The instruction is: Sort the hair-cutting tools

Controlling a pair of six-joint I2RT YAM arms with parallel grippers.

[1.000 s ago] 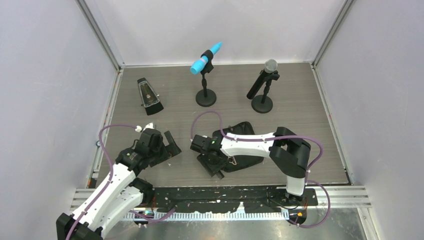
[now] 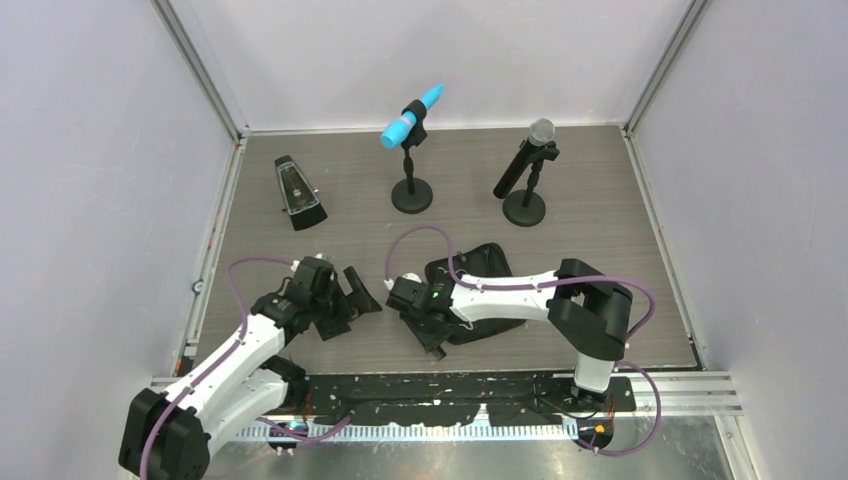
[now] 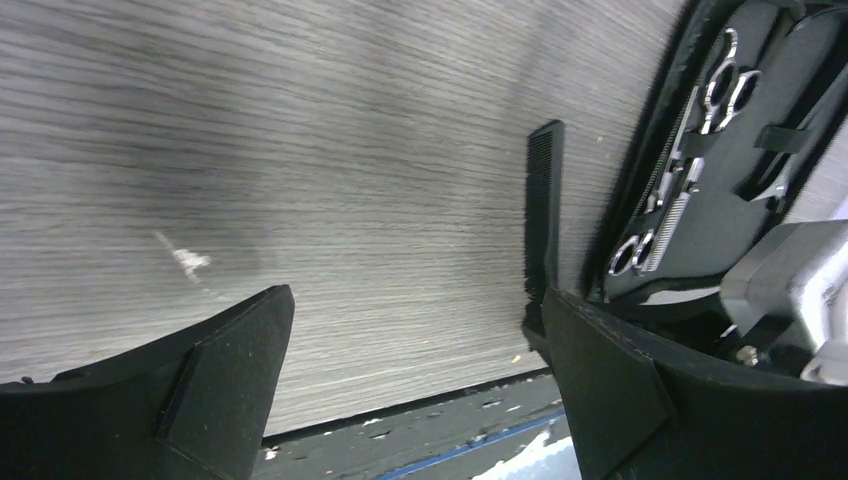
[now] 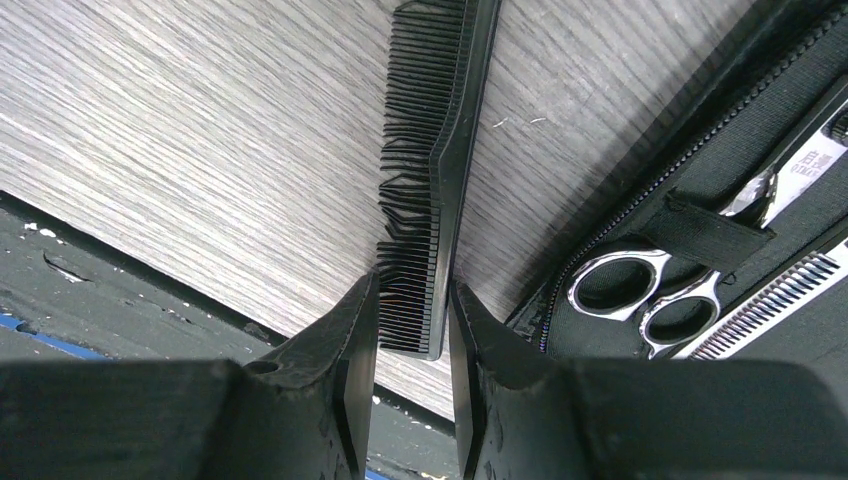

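A black comb [image 4: 455, 170] lies flat on the table beside the kit, teeth to the left in the right wrist view. Its near end sits between the fingertips of my right gripper, which stands part open about as wide as the comb. Contact cannot be told. The open black zip case [image 3: 700, 150] holds scissors [image 4: 650, 290] and a silver-toothed tool [image 4: 765, 310]. In the top view the right arm covers part of the case. My left gripper is open over bare table, with the comb [image 3: 543, 195] off to its right.
Behind stand a blue microphone [image 2: 400, 128] and a black microphone [image 2: 520, 165], both on stands. A metronome [image 2: 298, 192] is at the back left. The dark table edge [image 3: 430, 420] runs close in front; mid-table is clear.
My left gripper has moved right and slightly toward the front, nearer the right arm. The right gripper has shifted only slightly to the right.
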